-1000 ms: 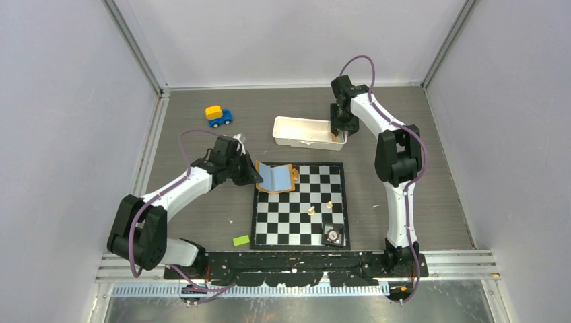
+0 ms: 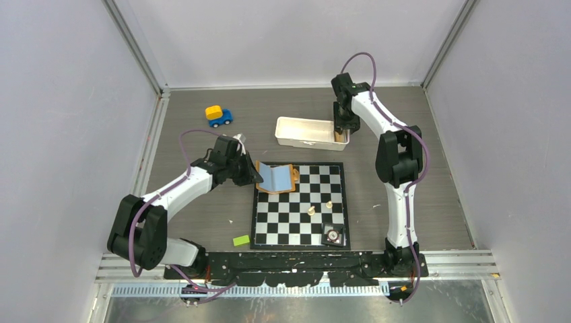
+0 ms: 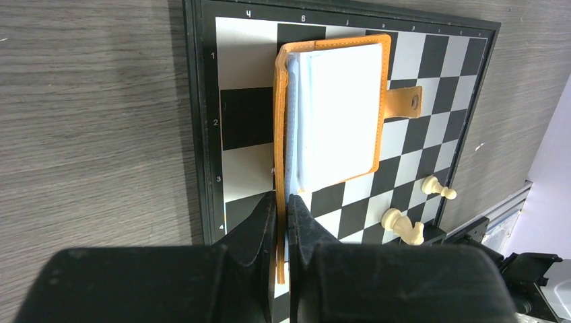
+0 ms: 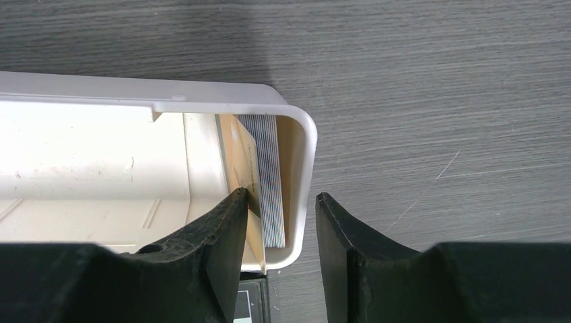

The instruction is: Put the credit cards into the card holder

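Observation:
The card holder [image 3: 337, 114], orange-edged with pale pockets, lies spread open over a corner of the chessboard. My left gripper is shut on its near orange cover edge [image 3: 280, 134]. In the right wrist view, a row of thin cards [image 4: 266, 175] stands on edge at the end of the white bin, with an orange-tan card [image 4: 237, 155] leaning beside it. My right gripper is open over that end. Its left fingertip [image 4: 236, 208] is against the tan card; the right finger [image 4: 330, 222] is outside the end wall.
The white bin [image 2: 303, 145] is otherwise empty. On the chessboard [image 2: 283, 229] are two pale pieces [image 2: 311, 210] and a dark square object [image 2: 332, 234]. A toy truck [image 2: 219, 116] stands at the back left, and a green block [image 2: 241, 240] lies near the front.
Over the last second the right gripper and the white bin have shifted slightly to the right. The left arm and the card holder have stayed still.

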